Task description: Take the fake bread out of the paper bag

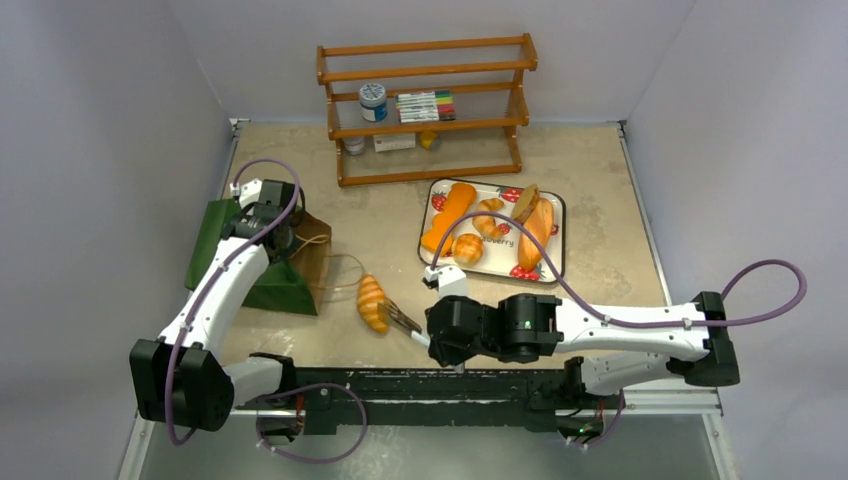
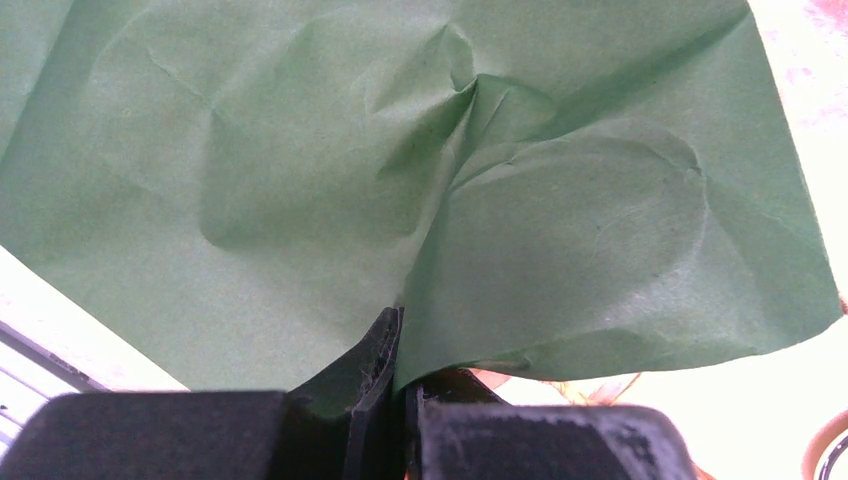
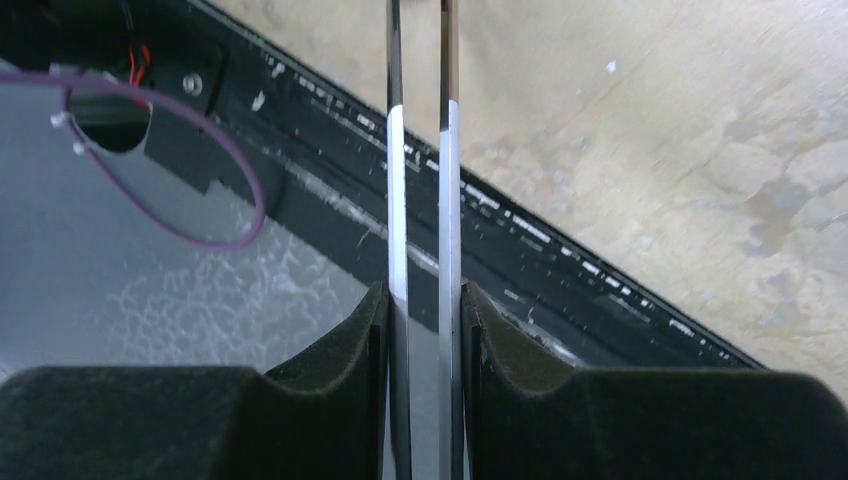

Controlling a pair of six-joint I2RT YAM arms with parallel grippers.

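Note:
The green paper bag [image 1: 282, 292] lies on its side at the left, its brown mouth facing right. A fold of the bag's wall [image 2: 620, 250] is pinched in my left gripper, which is shut on it. Outside the mouth lies a croissant-like fake bread [image 1: 369, 300] on the table. My right gripper is shut on a pair of tongs [image 3: 398, 200], whose two arms stand a little apart. The brown tong tips [image 1: 395, 315] are at the bread's right side; whether they touch it I cannot tell. The bag's inside is mostly hidden.
A strawberry-patterned tray [image 1: 493, 270] with several breads stands right of centre, partly under the right arm's purple cable [image 1: 540, 250]. A wooden rack [image 1: 428, 180] stands at the back. Bare table lies between bag and tray.

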